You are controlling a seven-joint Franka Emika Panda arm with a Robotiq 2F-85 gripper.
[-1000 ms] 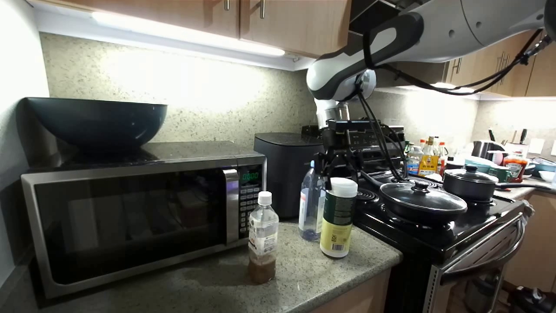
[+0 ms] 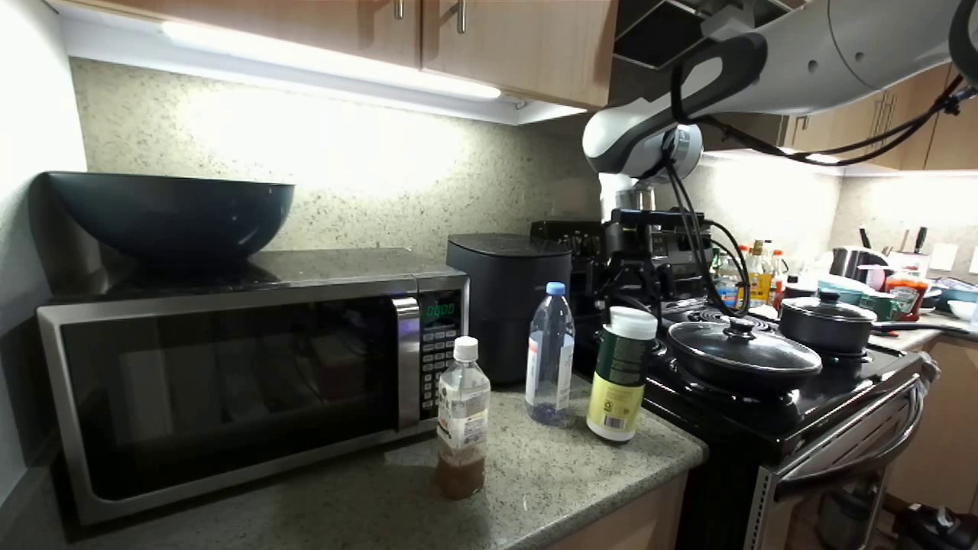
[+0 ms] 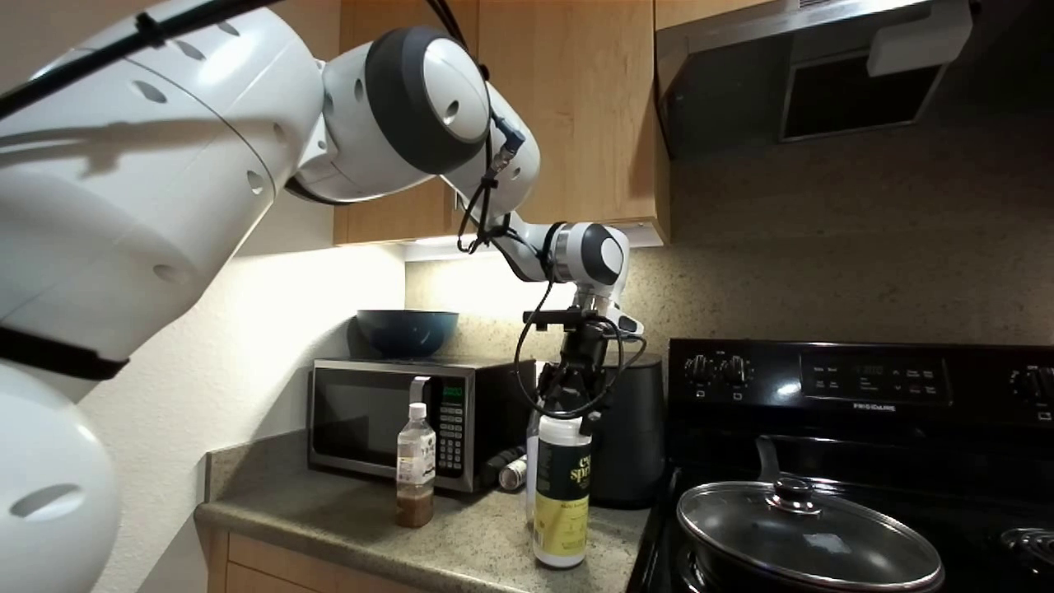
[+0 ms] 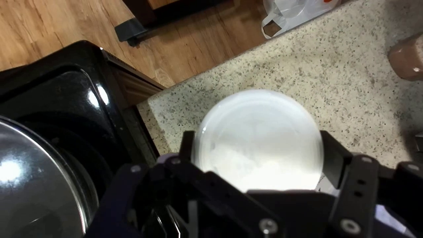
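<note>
A green and yellow canister with a white lid (image 2: 618, 376) stands near the counter's right end, by the stove. My gripper points down over it, open, with the white lid (image 4: 259, 137) between its two fingers. Each finger lies close beside the lid's edge; whether they touch it I cannot tell. In exterior view 2 the canister (image 3: 562, 504) looks upright beneath the gripper (image 3: 571, 407). A clear bottle with a blue cap (image 2: 551, 357) is just left of it in exterior view 1. A white-capped bottle with brown liquid (image 2: 462, 426) stands farther left.
A microwave (image 2: 238, 385) carries a dark bowl (image 2: 174, 215). Behind the bottles rises a black bin-like appliance (image 2: 504, 316). On the stove sits a lidded pan (image 2: 743, 353), close to the counter's end. Bare counter (image 2: 541, 486) shows in front of the bottles.
In exterior view 1 the arm, my gripper and the canister have shifted right, toward the stove, and the canister slightly back. More of the blue-capped bottle now shows. The brown-liquid bottle has stayed put.
</note>
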